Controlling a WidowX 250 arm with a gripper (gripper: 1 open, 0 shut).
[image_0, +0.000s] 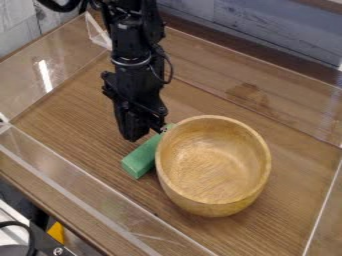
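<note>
My black gripper hangs in the middle of the camera view, low over the wooden table, just left of and above a green block. The block lies against the left side of a large wooden bowl. Whether the fingers are open or shut is hard to make out against the dark arm.
The wooden table has free room at the back right and on the left. White rails run along the left edge and a pale wall stands at the back. A cable lies at the lower left corner.
</note>
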